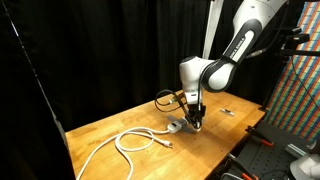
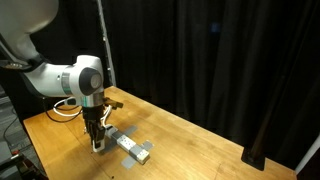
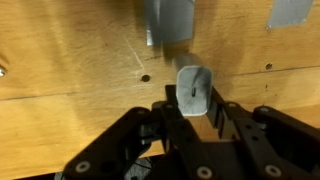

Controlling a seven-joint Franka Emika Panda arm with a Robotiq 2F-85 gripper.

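My gripper points down at the wooden table and is shut on a small whitish piece (image 3: 194,88) with a dark mark on its end face. In exterior view 2 the same gripper (image 2: 98,142) is low over the table, with the pale piece showing at its fingertips. From exterior view 1 the gripper (image 1: 195,124) largely hides what it holds. Whether the piece touches the tabletop is unclear.
Beside the gripper lies a long grey-white block (image 2: 132,146), resembling a power strip, with flat grey patches nearby. A white cord (image 1: 122,139) loops across the table's left part. Bare tabletop (image 2: 210,155) spreads toward the dark curtain.
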